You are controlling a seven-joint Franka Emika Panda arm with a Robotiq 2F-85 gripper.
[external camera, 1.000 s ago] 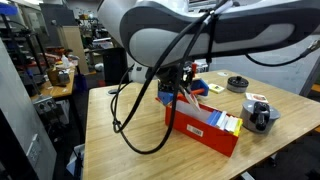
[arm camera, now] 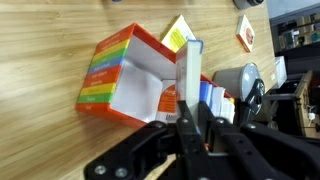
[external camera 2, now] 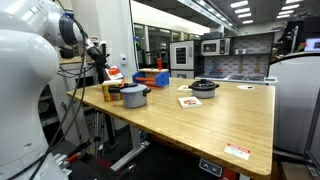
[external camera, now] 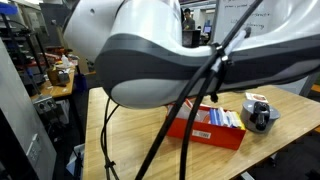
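Observation:
In the wrist view my gripper is shut on a thin white book-like item [arm camera: 188, 68] with a bluish top edge. This item stands out in front of the fingers, over the open box. The red box [external camera: 208, 132] sits on the wooden table, with several upright, coloured book-like items [external camera: 229, 118] at its right end. From the wrist, the box's rainbow-striped side [arm camera: 107, 66] faces left, and part of its white inside is bare. My arm hides the gripper in exterior view 1.
A grey metal pot [external camera: 259, 114] stands close to the box's right end. A yellow-and-white card [arm camera: 178, 33] lies on the table beyond the box. Bare tabletop [external camera: 125, 140] stretches left of the box.
My arm has moved and looms larger in exterior view 1. The gripper, earlier visible at the box's left part, has risen out of sight there.

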